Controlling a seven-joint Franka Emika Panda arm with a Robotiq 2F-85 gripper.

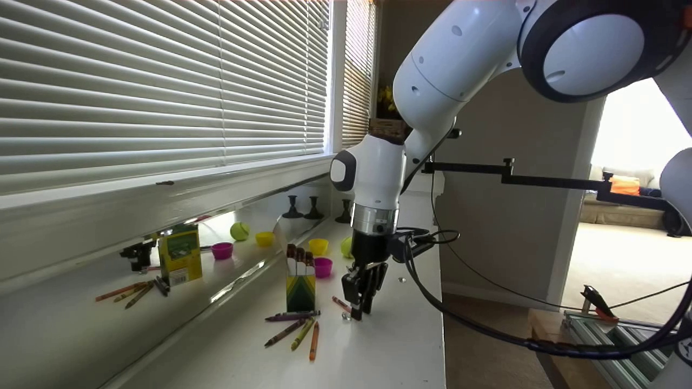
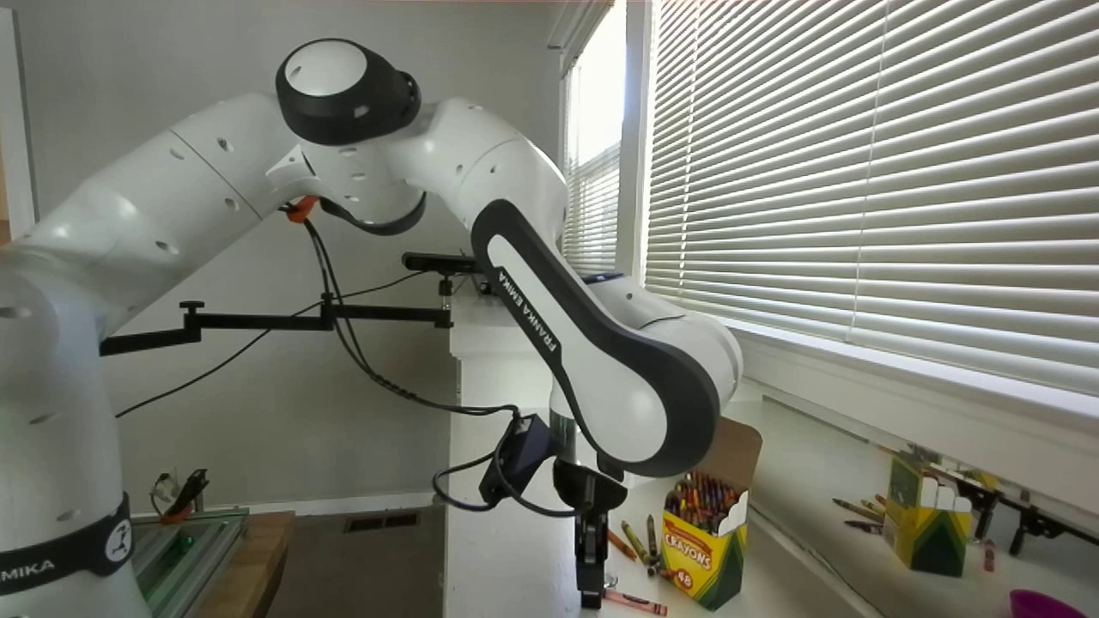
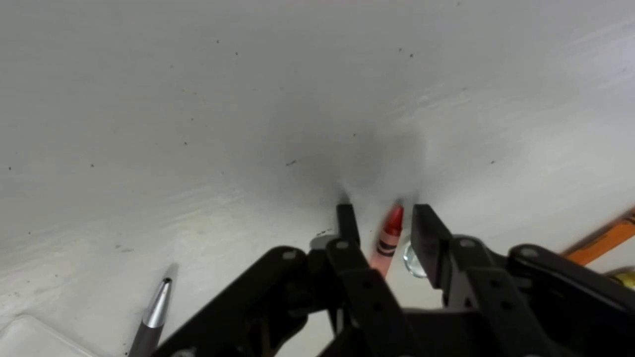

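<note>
A red crayon (image 3: 387, 245) lies on the white surface, its tip pointing away from the gripper base in the wrist view. On either side of it are the fingers of my gripper, part open and with gaps showing beside the crayon. In exterior view 1 the gripper (image 1: 361, 312) is low at the surface and hides the tip end of the red crayon (image 1: 340, 302). From exterior view 2, the red crayon (image 2: 636, 602) sticks out beside the gripper's lower end. A small clear glass piece (image 3: 414, 261) sits by the right finger.
A crayon box (image 2: 701, 556) full of crayons stands open nearby. Several loose crayons lie before it, among them an orange one (image 1: 314, 341). Pink (image 1: 322, 266) and yellow (image 1: 318, 246) cups are behind. A pen (image 3: 156, 306) lies left in the wrist view.
</note>
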